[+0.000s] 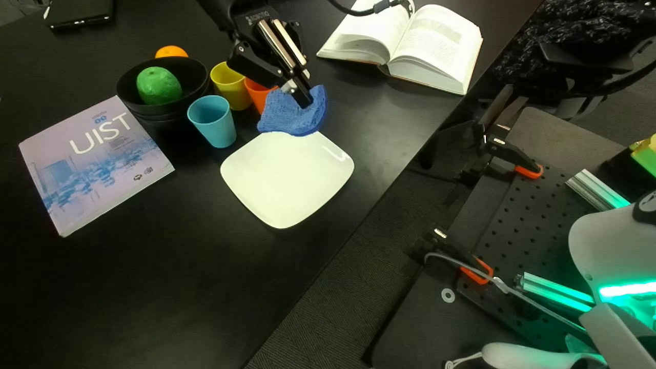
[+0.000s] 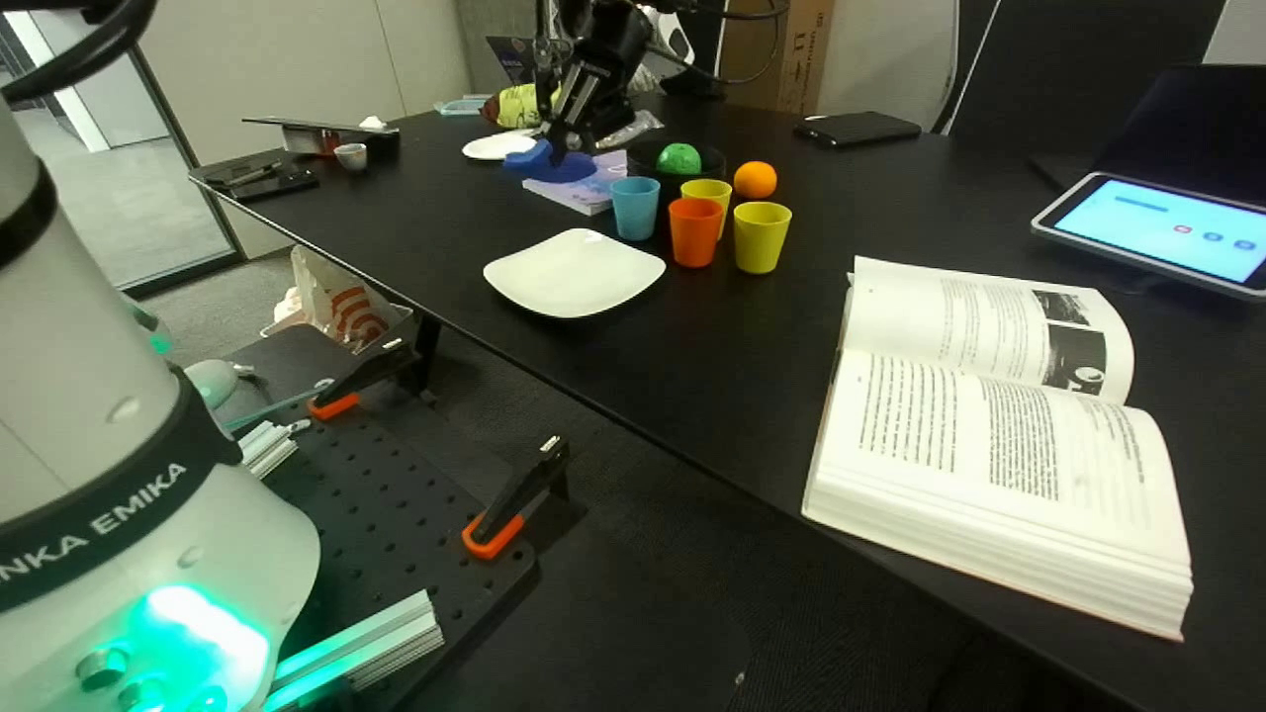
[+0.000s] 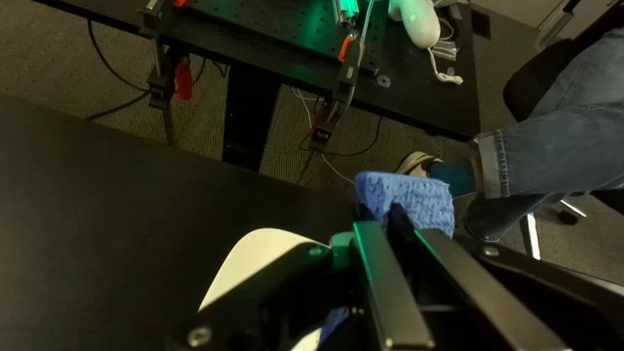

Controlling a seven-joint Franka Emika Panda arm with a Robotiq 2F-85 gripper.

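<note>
Pinched in my gripper is a blue cloth, which hangs in the air. From exterior view 1 it overlaps the far corner of the white square plate. In exterior view 2 the same blue cloth shows high above the table, beyond the plate. The wrist view has a fold of the cloth sticking out past the fingers, with part of the plate below. Where exactly the fingertips grip the cloth is partly hidden.
Blue, orange and yellow cups stand behind the plate, near black bowls holding a green fruit. A UIST booklet and an open book lie on either side. The table's near-left area is bare.
</note>
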